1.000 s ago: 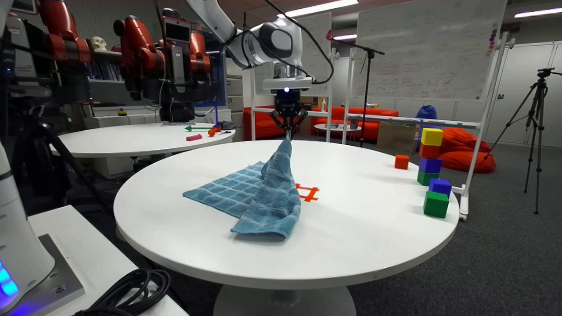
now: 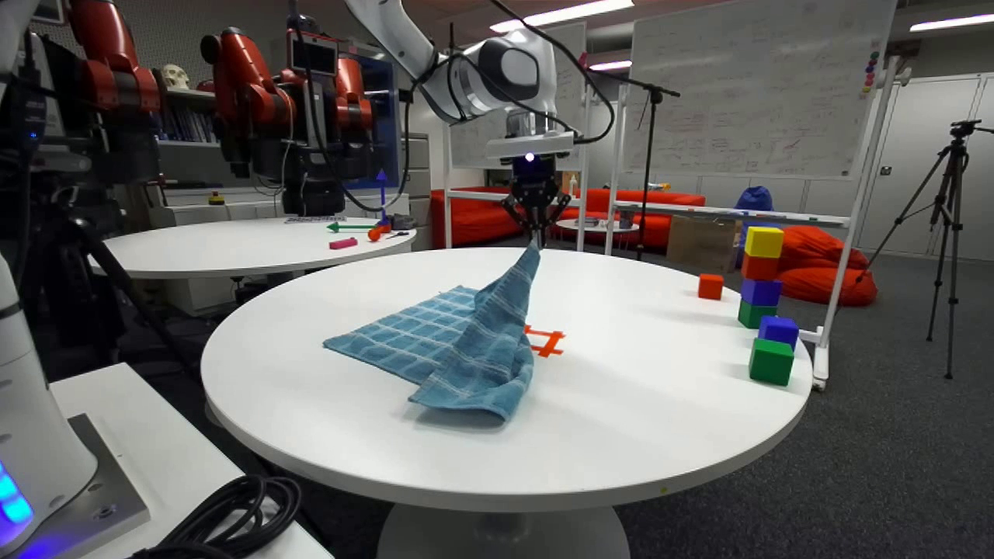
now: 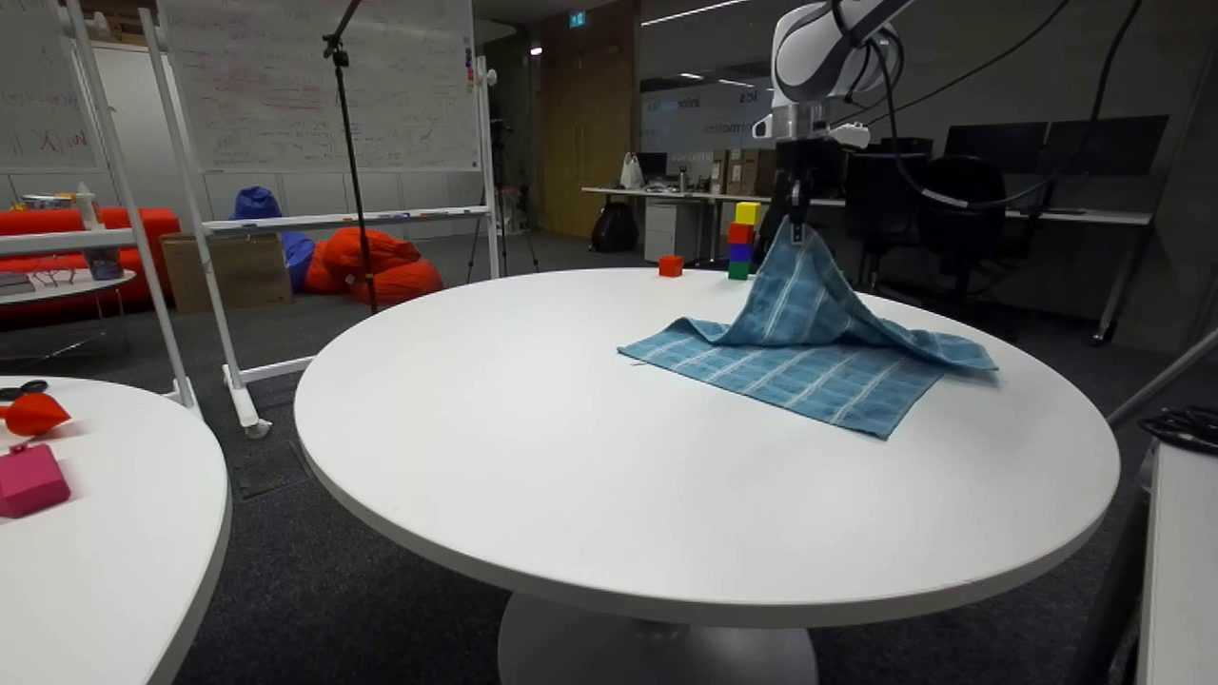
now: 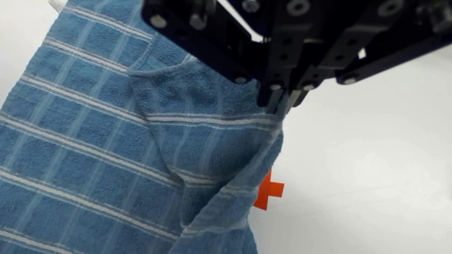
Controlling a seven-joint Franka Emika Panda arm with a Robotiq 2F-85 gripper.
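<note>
A blue checked towel (image 2: 410, 331) lies partly spread on the round white table, and one part of it rises to a peak. My gripper (image 2: 535, 241) is shut on the top of that peak, above the table. In the second exterior view the raised towel (image 3: 799, 299) forms a tent shape below the gripper (image 3: 795, 234). From the wrist, the cloth (image 4: 212, 139) runs up between the closed fingertips of the gripper, with a fold hanging down from them. The rest of the towel lies flat to the left in that view.
Orange tape marks (image 2: 547, 343) show on the table beside the towel. A stack of coloured blocks (image 2: 762, 270), a red block (image 2: 710, 286) and a green block (image 2: 771, 362) stand near the right edge. Bare tabletop (image 2: 634, 391) lies between.
The gripper has moved a little to the right in the first exterior view, taking the towel's raised peak with it. The flat part of the towel stays in place.
</note>
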